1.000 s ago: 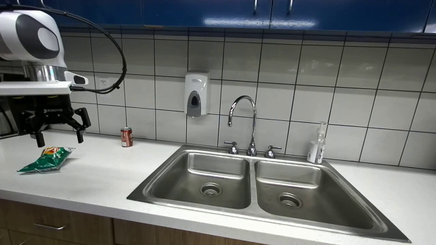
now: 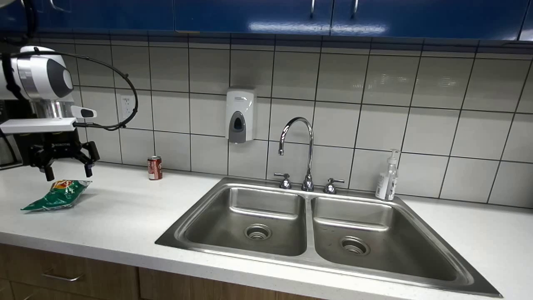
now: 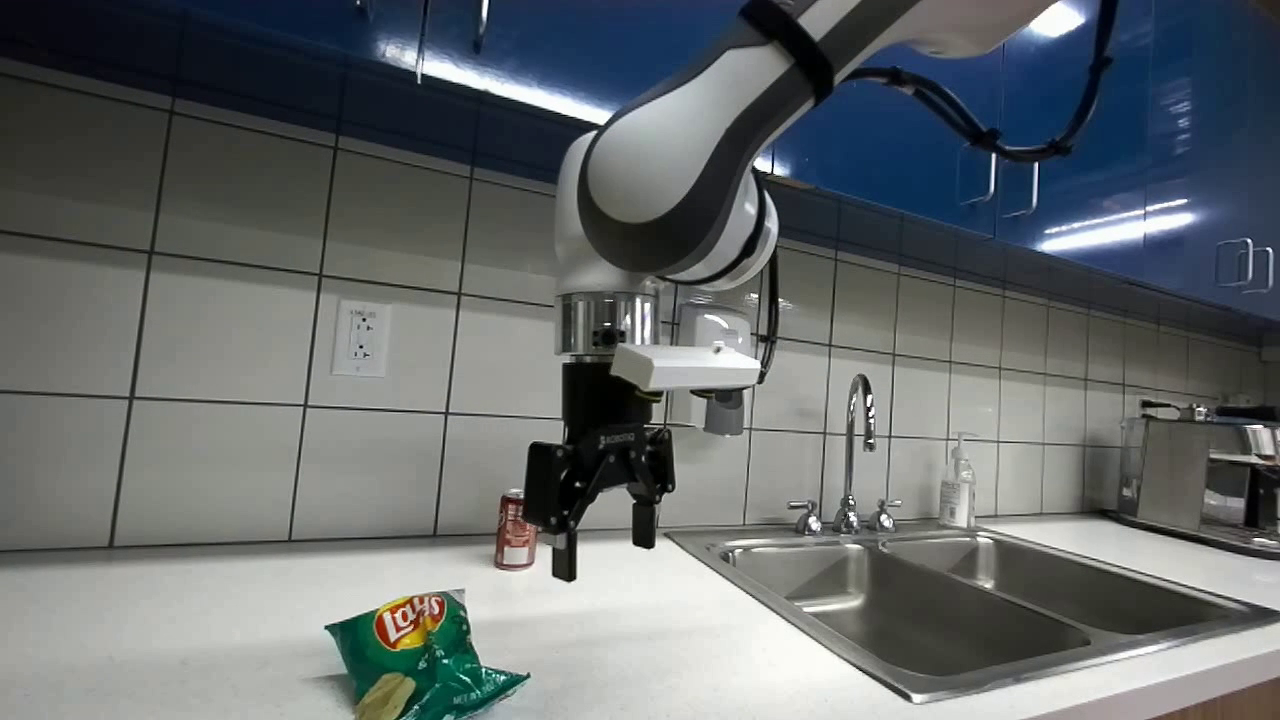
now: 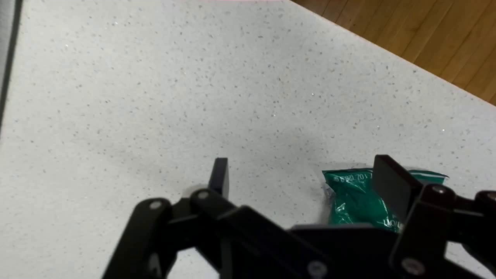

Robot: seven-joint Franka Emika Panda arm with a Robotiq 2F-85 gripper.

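Note:
A green Lay's chip bag (image 3: pixel 434 654) lies crumpled on the white counter, left of the sink. Above the counter hangs my gripper (image 3: pixel 605 562), its fingers spread wide and nothing between them. In the wrist view the bag (image 4: pixel 358 197) shows at lower right, partly hidden behind one finger (image 4: pixel 393 183). Bare counter fills most of the gap between the fingertips there. A red soda can (image 2: pixel 155 168) stands upright near the tiled wall, behind the bag and to its right; from the second exterior view the can (image 3: pixel 516 532) appears just left of the gripper.
A double steel sink (image 2: pixel 308 235) with a tall faucet (image 2: pixel 308 155) takes up the counter's middle. Behind it stand a clear soap bottle (image 2: pixel 387 177) and a wall dispenser (image 2: pixel 240 115). Blue cabinets (image 2: pixel 250 15) hang overhead. Open counter lies between bag and sink.
In exterior view 1 my arm and gripper have shifted back toward the wall and slightly left, and look smaller. The gripper stays open. Bag and can have not moved.

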